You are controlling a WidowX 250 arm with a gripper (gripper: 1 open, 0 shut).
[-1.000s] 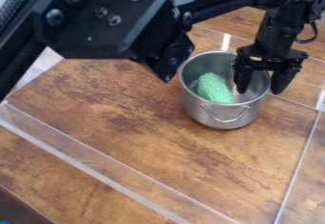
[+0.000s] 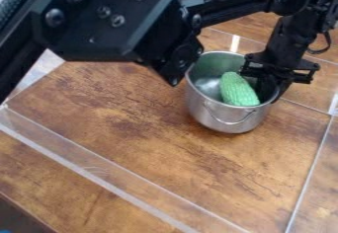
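A steel pot (image 2: pixel 216 113) with a wire handle stands on the wooden surface at right of centre. Inside it lies a green, ribbed object like a corn cob (image 2: pixel 238 91). My gripper (image 2: pixel 264 83) is shut on the pot's right rim, one finger inside, beside the green object, and one outside; its fingertips are dark and partly hidden.
The wooden surface (image 2: pixel 106 128) is clear to the left of and in front of the pot. Pale tape strips cross it at the lower left and right. The black arm covers the upper left and top of the view.
The green object has shifted rightward within the pot toward my gripper and still lies diagonally. The gripper has closed on the pot's right rim.
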